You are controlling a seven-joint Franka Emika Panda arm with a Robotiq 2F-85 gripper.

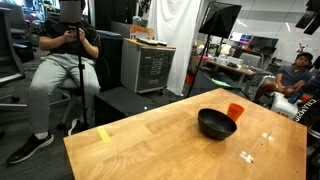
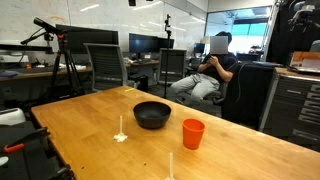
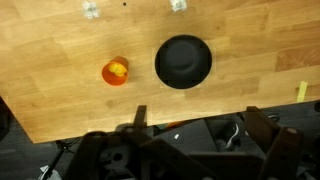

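A black bowl rests on the wooden table, seen from above in the wrist view. Beside it stands an orange cup with something yellow inside; what that is cannot be made out. Both exterior views show the bowl and the cup upright and apart. High over the table, my gripper is open, its fingers wide apart at the bottom of the wrist view. Nothing is between them, and they touch neither object.
Two small white items lie on the table near the bowl and cup. A strip of yellow tape marks the far end. Much of the tabletop is bare. A seated person is beyond the table.
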